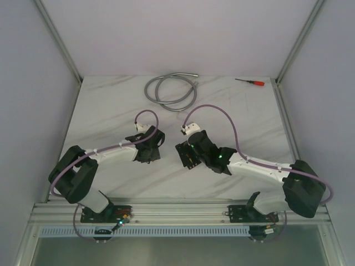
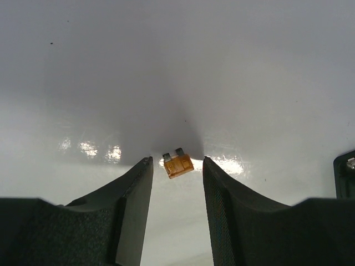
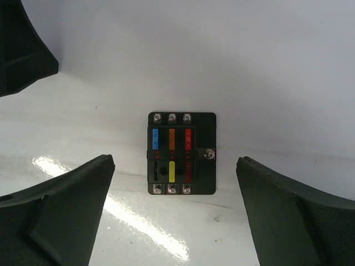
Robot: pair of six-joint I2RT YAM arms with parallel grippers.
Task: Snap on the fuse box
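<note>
A black fuse box (image 3: 181,153) with coloured fuses and screw terminals lies in the right wrist view between the fingers of my right gripper, which stands open above it. In the left wrist view a small orange fuse (image 2: 178,165) lies on the table, with my left gripper over it, its fingers part open at either side. In the top view both grippers hang over the middle of the table, largely hiding these objects under the arms.
A coiled grey hose (image 1: 172,104) and a red screwdriver (image 1: 255,82) lie at the back of the white table (image 1: 105,100). The back left is clear.
</note>
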